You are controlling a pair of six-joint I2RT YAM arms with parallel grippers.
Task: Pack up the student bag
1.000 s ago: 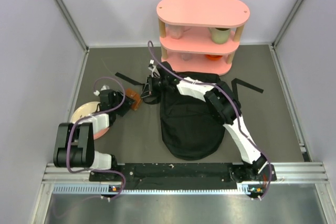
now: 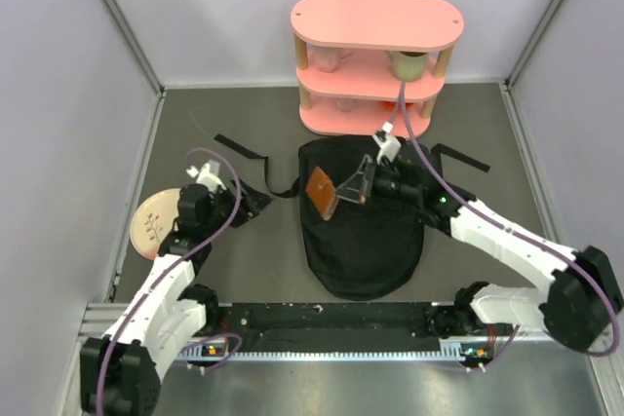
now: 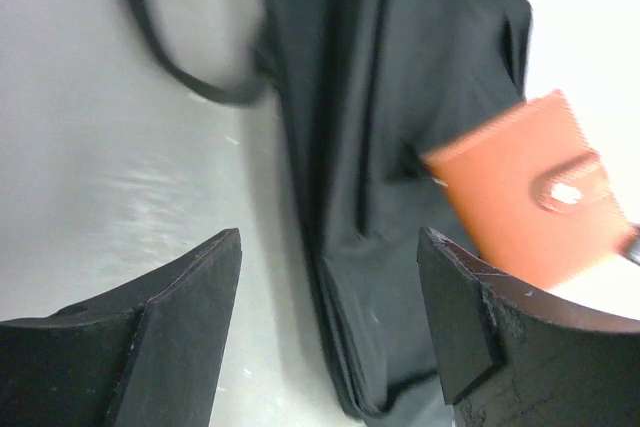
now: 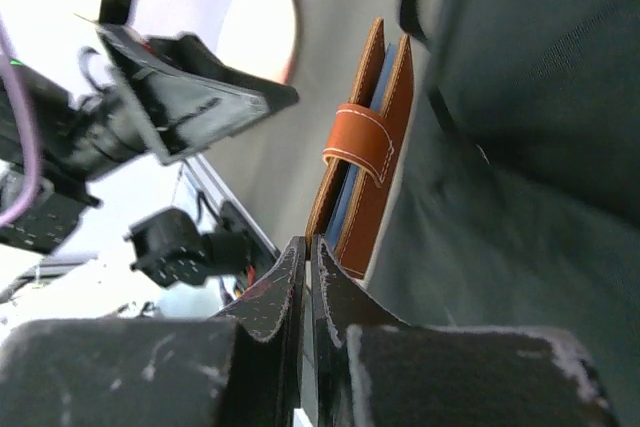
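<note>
A brown leather-look notebook (image 2: 322, 194) with a strap and a blue edge between its covers hangs over the black bag (image 2: 361, 255). My right gripper (image 2: 344, 193) is shut on it; in the right wrist view only a thin lower edge of the notebook (image 4: 375, 137) meets the fingertips. The bag lies flat on the grey table with its top near the shelf. My left gripper (image 2: 259, 204) stands open left of the bag, nothing between its fingers. From the left wrist view, the notebook (image 3: 530, 187) is beyond the right finger, apart from it.
A pink shelf (image 2: 375, 21) holding a green pot (image 2: 409, 65) and an orange item (image 2: 397, 105) stands at the back. A pale round plate (image 2: 154, 221) lies far left, partly behind the left arm. Bag straps (image 2: 239, 146) spread to both sides. Bare table lies right of the bag.
Moving right, my right gripper has carried the notebook from beside the left gripper to over the bag. The left gripper, earlier at the notebook, is now clear of it and slightly further right.
</note>
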